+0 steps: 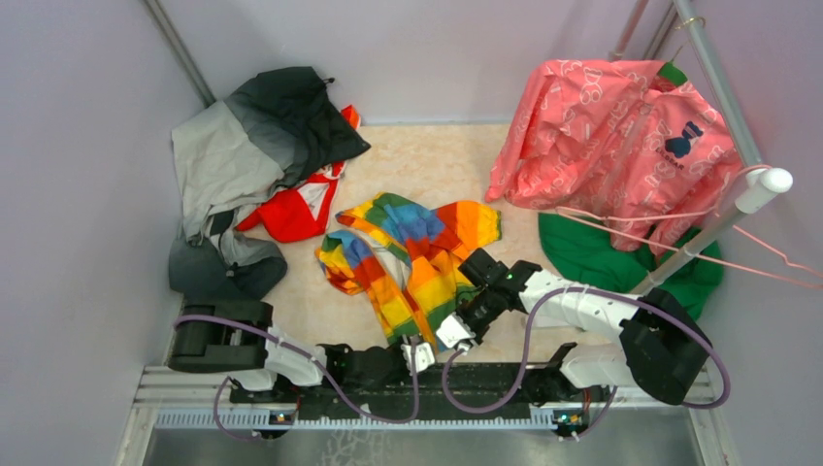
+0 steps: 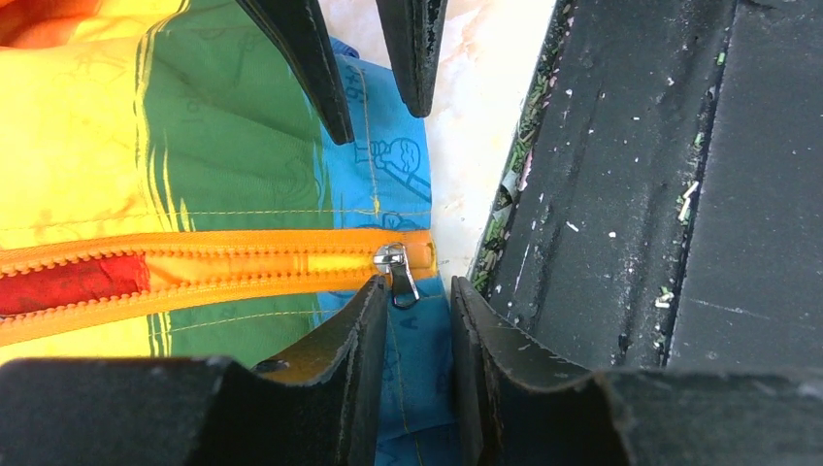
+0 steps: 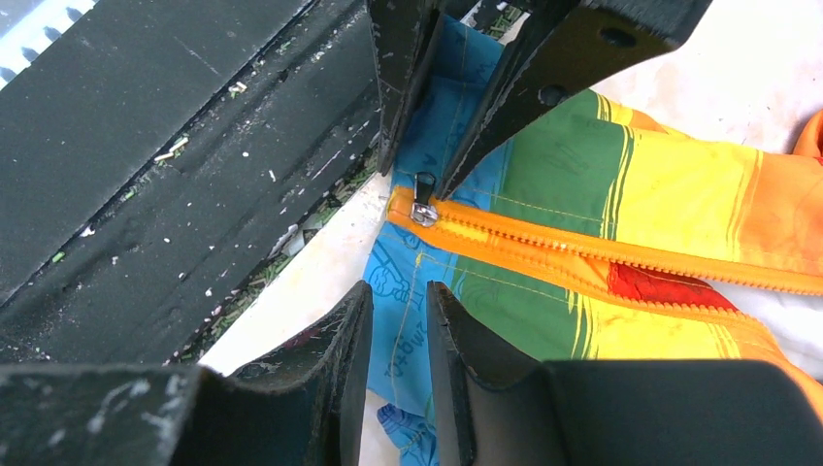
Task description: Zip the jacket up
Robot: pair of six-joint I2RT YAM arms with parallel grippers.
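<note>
The rainbow jacket [image 1: 408,262] lies with its hem at the table's front edge. Its orange zipper [image 2: 194,252] has the slider and black pull [image 2: 398,272] at the hem end; farther along, the teeth are apart. My left gripper stands part open right by the pull, nothing visibly held. My right gripper is part open over the blue hem below the zipper. In each wrist view, the other gripper's fingers show above the zipper, apart.
A black edge strip [image 2: 611,194] borders the hem. Grey and red clothes [image 1: 243,146] lie at back left; a pink jacket [image 1: 611,136] hangs at right over green cloth [image 1: 573,243], beside a pole.
</note>
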